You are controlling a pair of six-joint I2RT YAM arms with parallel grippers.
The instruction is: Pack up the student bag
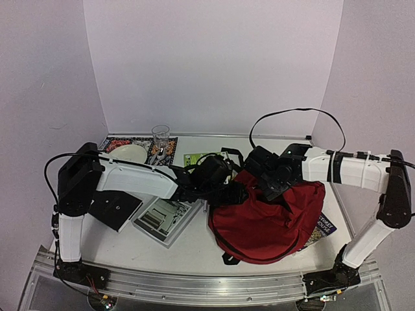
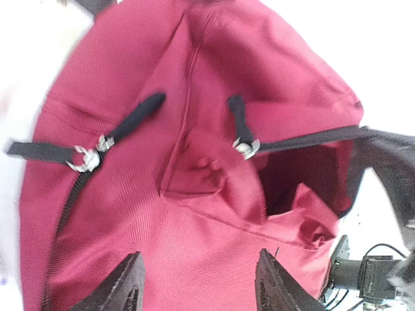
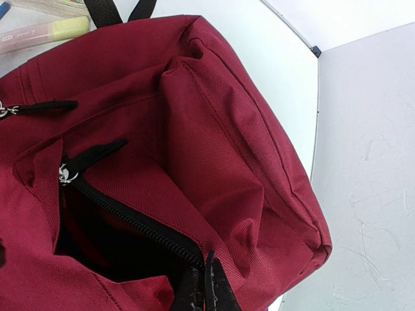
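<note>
The red student bag (image 1: 259, 227) lies on its back, mid-right of the table. Its zip opening gapes dark (image 3: 110, 233) in the right wrist view, with one zip pull (image 3: 97, 155) beside it. My right gripper is shut on the zip edge, which runs taut up to its fingers in the left wrist view. Over the bag's front cloth, my left gripper stands open, its fingers (image 2: 279, 285) wide apart with no object between them. A second zip pull (image 2: 136, 120) rests along the bag's left side. Whatever is deep inside the bag is hidden.
Left of the bag lie a grey book (image 1: 165, 220) and a black notebook (image 1: 115, 208). A green book (image 1: 192, 159) is partly behind my left arm. Plate (image 1: 130, 153) and glass (image 1: 161, 136) stand back left. Another book (image 1: 323, 228) sticks out from beneath the bag's right side.
</note>
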